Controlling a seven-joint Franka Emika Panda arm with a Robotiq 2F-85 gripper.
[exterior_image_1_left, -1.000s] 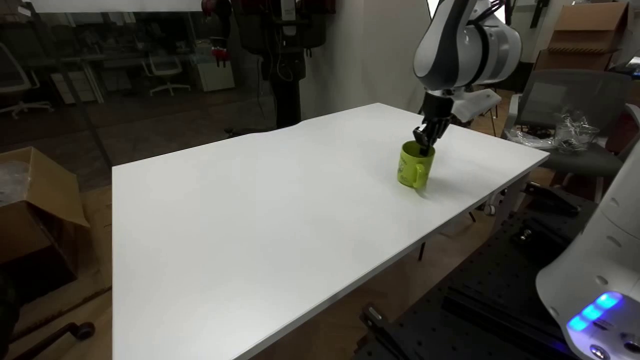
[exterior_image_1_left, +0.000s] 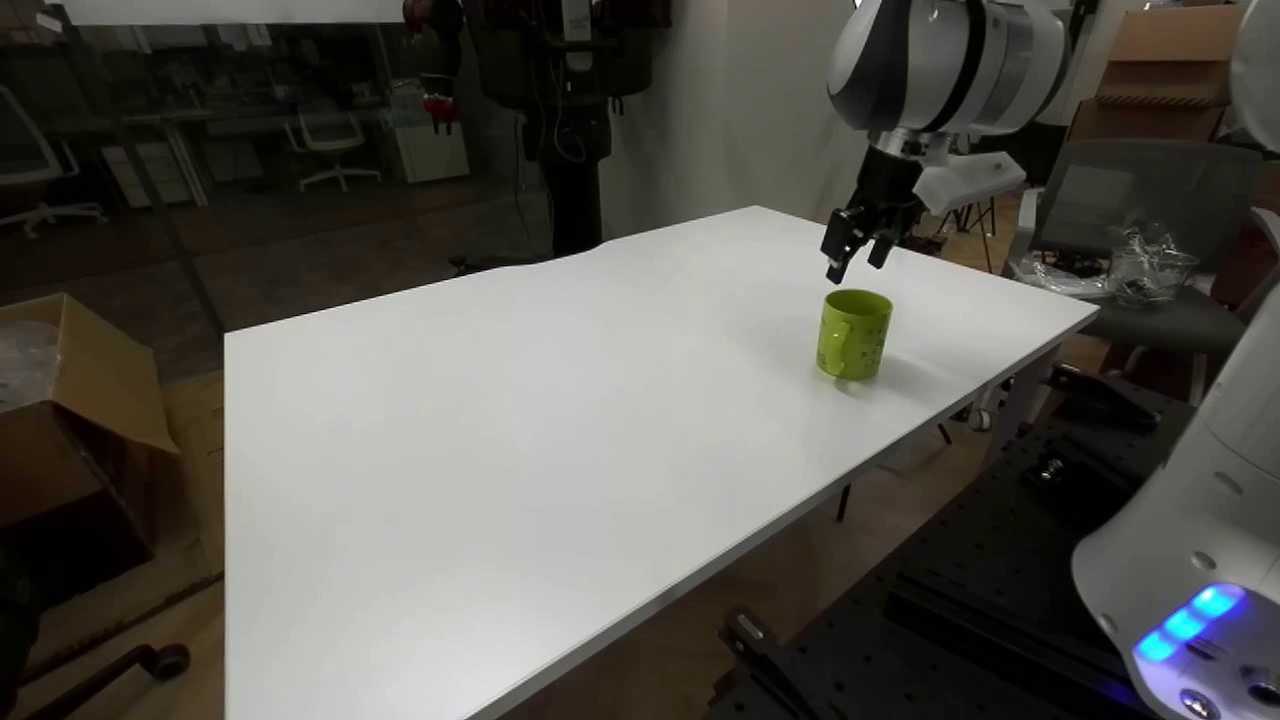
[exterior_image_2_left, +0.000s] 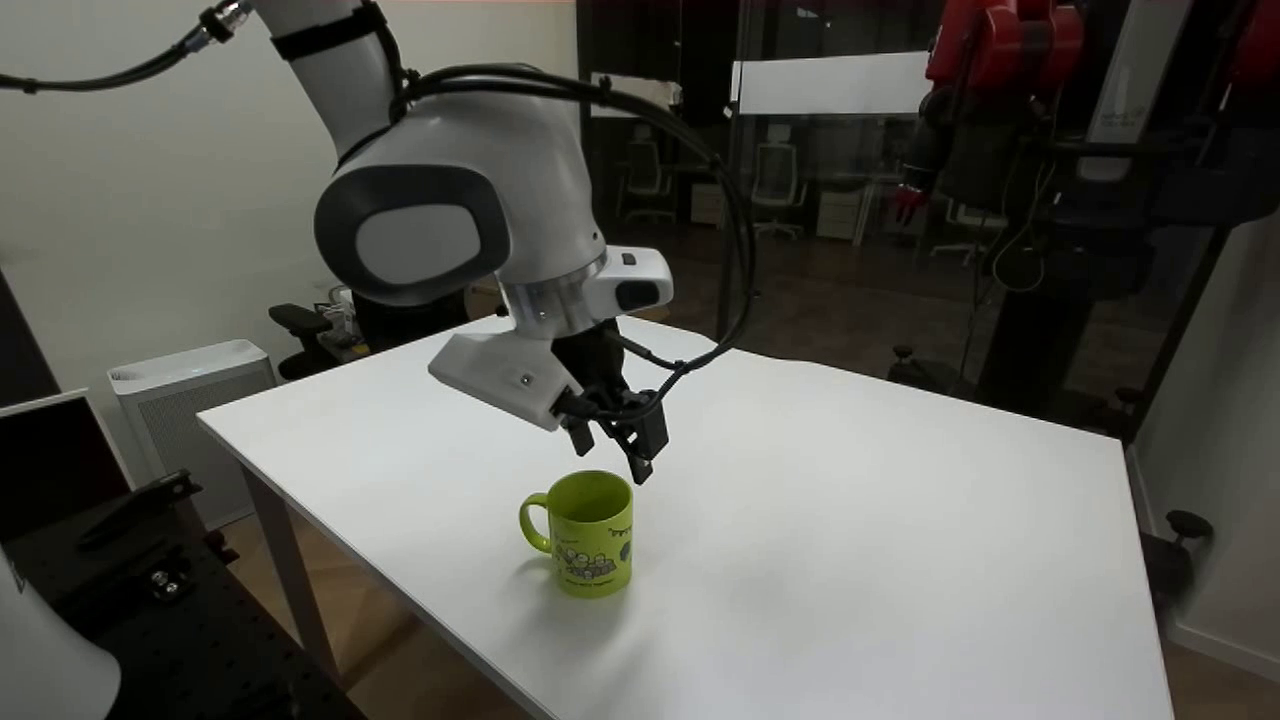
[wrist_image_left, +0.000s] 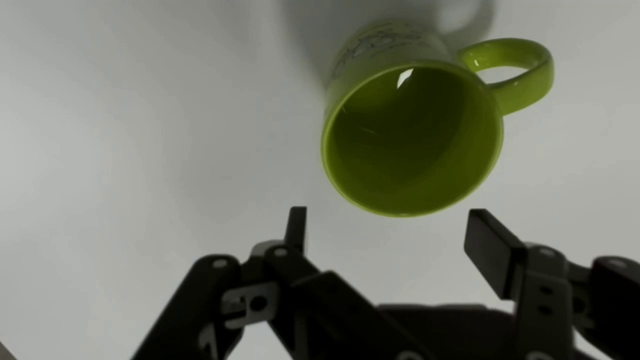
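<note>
A lime-green mug (exterior_image_1_left: 854, 335) stands upright on the white table, close to its near right edge. In the second exterior view the mug (exterior_image_2_left: 591, 542) shows a dark printed picture, with its handle toward the left. Above and behind its rim, my gripper (exterior_image_2_left: 609, 454) is apart from it. The wrist view looks down into the mug (wrist_image_left: 414, 138), which appears empty; my open gripper has its fingers spread below the rim in the picture, with only bare table showing between them.
The white table (exterior_image_1_left: 504, 444) is otherwise clear, with wide free room away from the mug. Black cables (exterior_image_2_left: 708, 168) loop loosely around the wrist of the arm. A grey chair (exterior_image_1_left: 1116, 216) stands beyond the table's right end.
My gripper has risen from the mug's rim, and its fingers are now apart. The mug has shifted slightly right in exterior view 1, its handle turned toward the left side there.
</note>
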